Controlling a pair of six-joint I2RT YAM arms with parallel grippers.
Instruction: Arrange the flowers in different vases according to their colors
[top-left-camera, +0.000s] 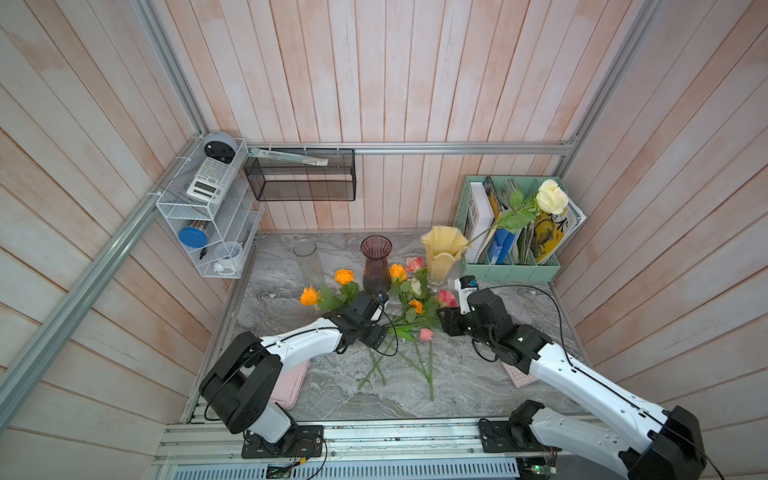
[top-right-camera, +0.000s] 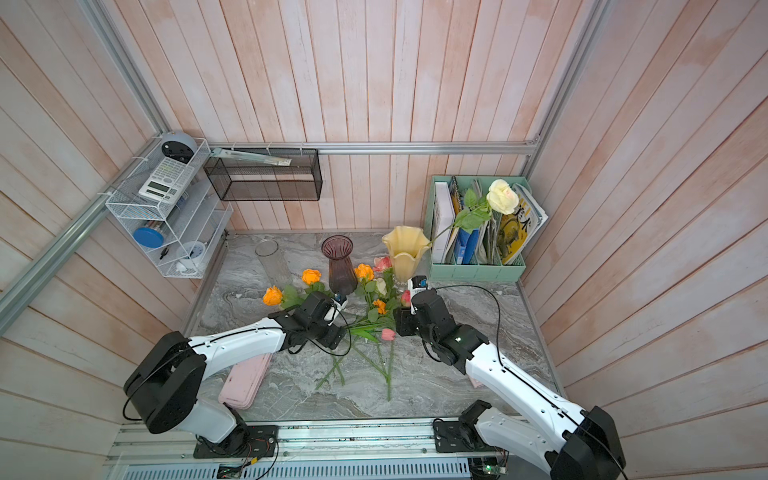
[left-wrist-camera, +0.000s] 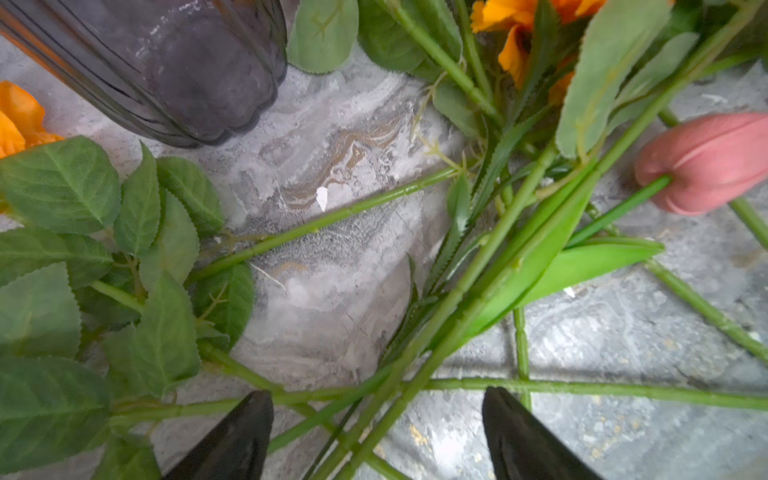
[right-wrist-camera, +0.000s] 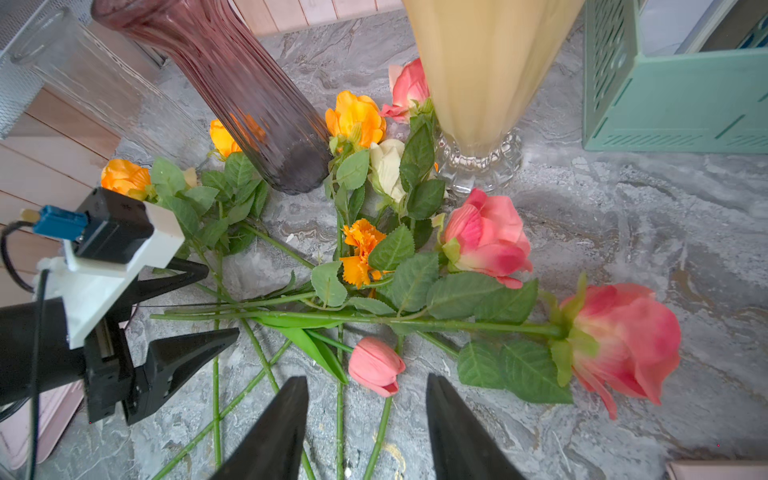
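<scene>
A white rose (top-left-camera: 552, 197) leans out of the yellow vase (top-left-camera: 443, 248). The purple vase (top-left-camera: 376, 264) and the clear glass vase (top-left-camera: 308, 262) hold no flowers. On the table lie orange flowers (right-wrist-camera: 357, 118), pink roses (right-wrist-camera: 628, 340), a white bloom (right-wrist-camera: 389, 169) and a pink tulip (right-wrist-camera: 376, 365), their stems crossing. My left gripper is part open low over the crossed stems; several stems run through the gap between its fingers, not visibly clamped. Open and empty, my right gripper hangs above the table near the tulip and pink roses.
A green file box (top-left-camera: 512, 272) stands at the back right, to the right of the yellow vase. White wire shelves (top-left-camera: 240, 216) are at the left, and a black mesh basket (top-left-camera: 300, 184) hangs on the back wall. A pink case (top-right-camera: 245, 380) lies front left.
</scene>
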